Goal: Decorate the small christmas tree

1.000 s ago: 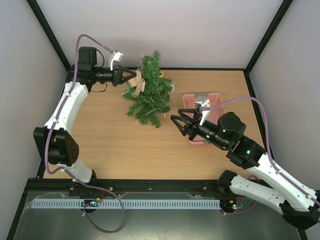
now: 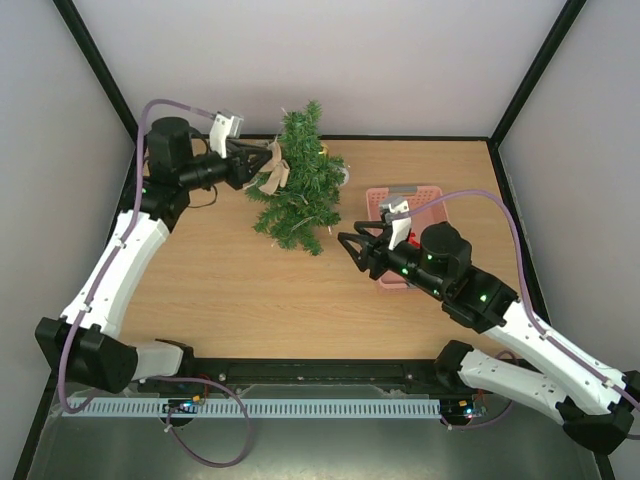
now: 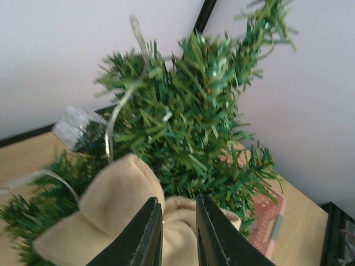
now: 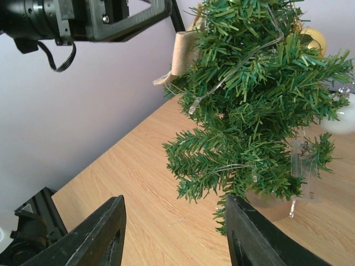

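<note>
The small green tree point(image 2: 300, 190) stands in the back middle of the table, with a beige fabric bow point(image 3: 119, 194) on its left side. My left gripper point(image 2: 262, 158) is at the bow; in its wrist view the two fingertips stand part open in front of the fabric, and whether they touch it is unclear. A yellow bauble point(image 4: 314, 39) and a white one point(image 4: 338, 118) show on the tree's right. My right gripper point(image 2: 355, 243) is open, right of and below the tree, with nothing between its fingers.
A pink basket point(image 2: 430, 195) stands right of the tree, partly under the right arm, with something red in it. The front and left of the wooden table point(image 2: 250, 310) are clear. Walls and a dark frame bound the workspace.
The left arm has shifted toward the front, its gripper moving slightly down in the top view beside the bow. The right arm has moved only slightly.
</note>
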